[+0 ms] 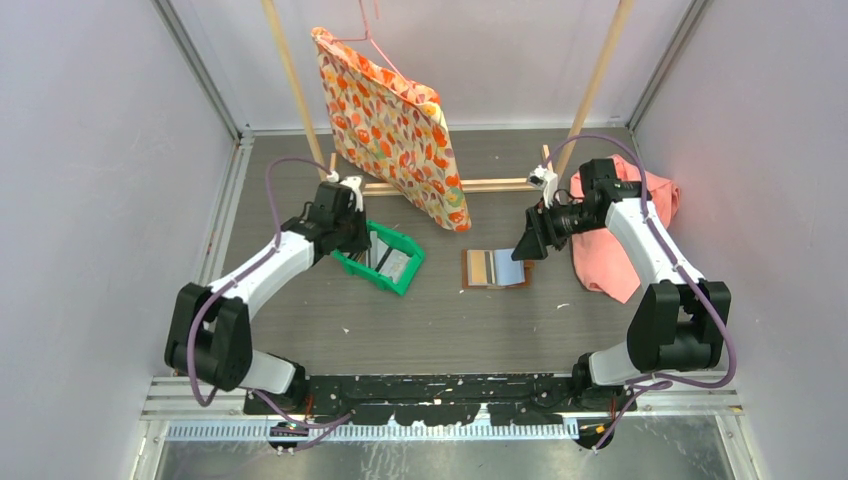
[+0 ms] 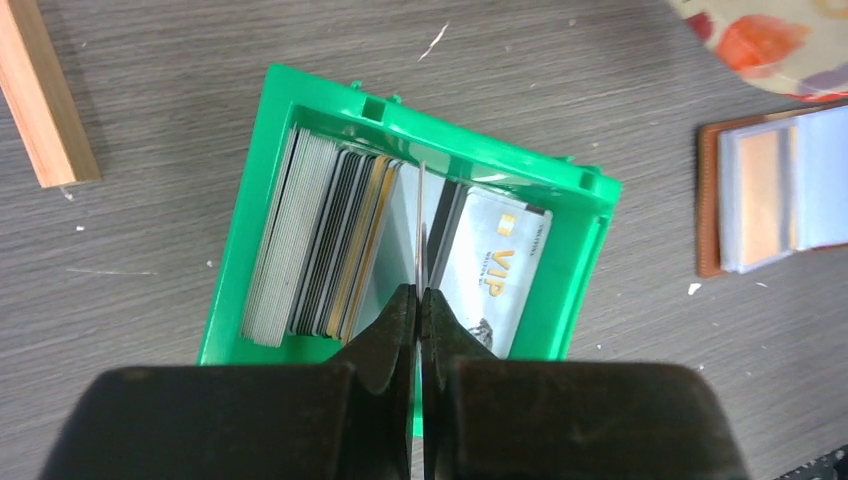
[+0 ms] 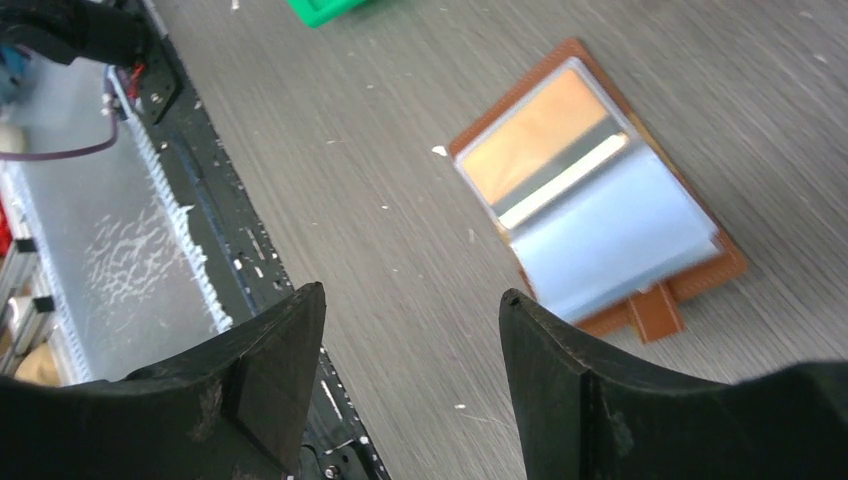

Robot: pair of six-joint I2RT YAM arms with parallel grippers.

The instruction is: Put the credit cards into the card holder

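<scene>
In the left wrist view my left gripper is shut on a thin card, seen edge-on and standing up from between the fingertips. Below it is the green box, holding a tight row of cards on one side and a flat white VIP card on the other. To the right, the open brown card holder lies on the floor with clear sleeves spread. My right gripper hangs open near the holder, nothing between its fingers. From above, the left gripper covers part of the box.
Behind the box hangs an orange-patterned cloth bag in front of a wooden bar. A pink cloth lies at the right under the right arm. Floor between box and holder is clear.
</scene>
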